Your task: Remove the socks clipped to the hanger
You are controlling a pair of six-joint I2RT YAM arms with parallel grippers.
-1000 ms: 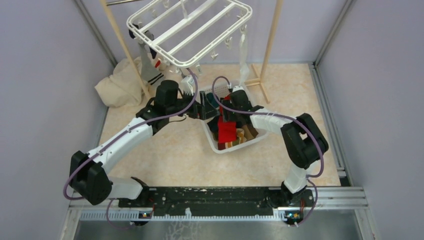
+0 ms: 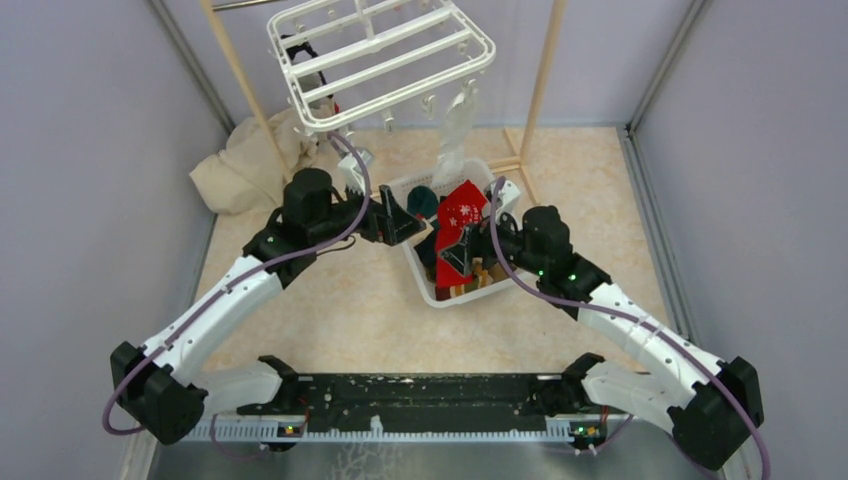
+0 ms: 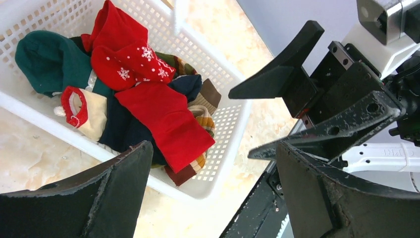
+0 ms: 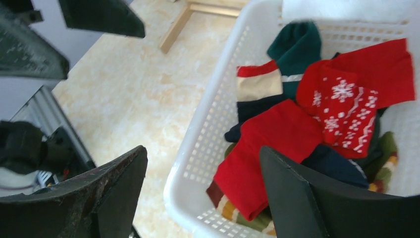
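Note:
The white hanger [image 2: 380, 60] hangs at the top of the top view, its clips along the rim. A white sock [image 2: 457, 130] still dangles from its right side, and a dark, partly hidden sock [image 2: 303, 52] from its left. Below, several socks lie heaped in the basket: a red snowflake sock [image 3: 131, 62], a green sock [image 3: 44, 59] and a plain red sock part [image 3: 166, 124]. My left gripper stands open at the basket's left side, nothing between its fingers. Over the basket's right part, my right gripper has its fingers apart, with no sock held.
The white plastic basket [image 2: 424, 290] stands on the floor between both arms. A beige cloth bag [image 2: 235, 180] slumps at the back left. Wooden posts [image 2: 548, 55] of the stand rise on both sides. The floor in front of the basket is clear.
My right arm has drawn back toward the right and front, uncovering the red snowflake sock. The left arm has shifted slightly left. The hanger has swung, and its hanging socks with it.

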